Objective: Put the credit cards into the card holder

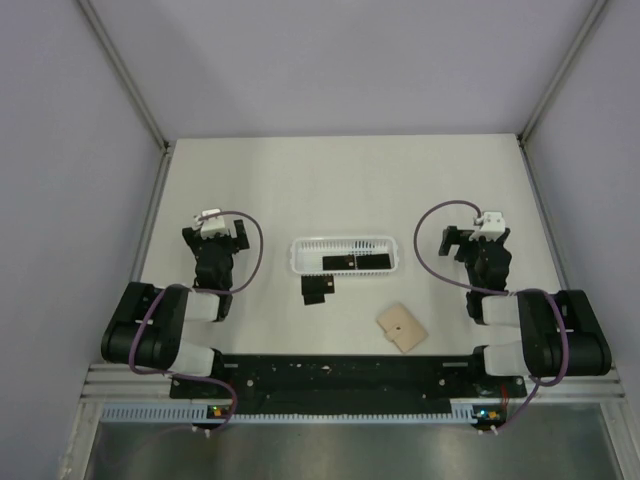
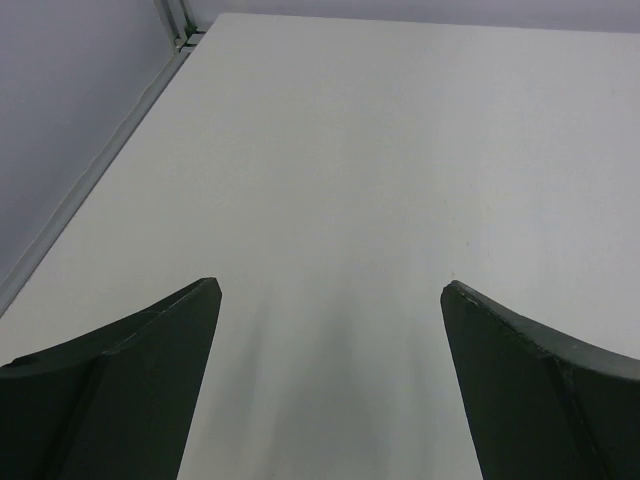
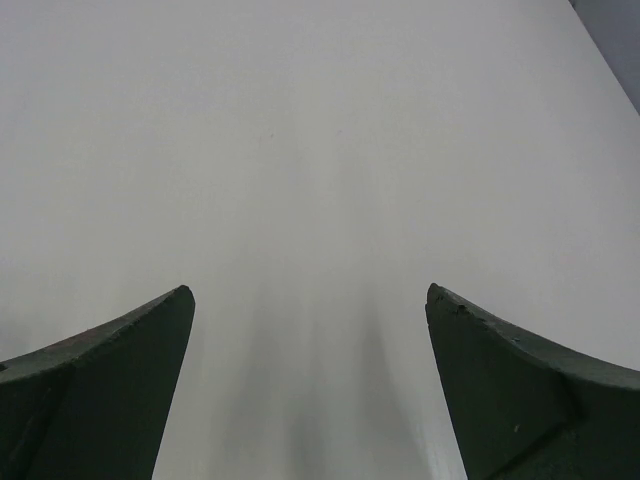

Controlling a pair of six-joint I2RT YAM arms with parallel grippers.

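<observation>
Near the table's middle, in the top view, a white slotted basket (image 1: 312, 244) has two flat black card-like pieces (image 1: 373, 261) in it. Small black flat pieces (image 1: 313, 289), also card-like, lie just in front of the basket, partly overlapping. A tan flat item (image 1: 402, 328) with a dark spot, possibly the card holder, rests tilted near the front edge. My left gripper is open over bare table, left of the basket. To the basket's right, my right gripper stands open too. Neither has anything between its fingers.
The white table (image 1: 340, 180) is bare behind the basket and between it and each arm. Walls (image 1: 60, 200) rise on the left and right. A dark strip (image 1: 330, 383) runs along the front between the arm bases.
</observation>
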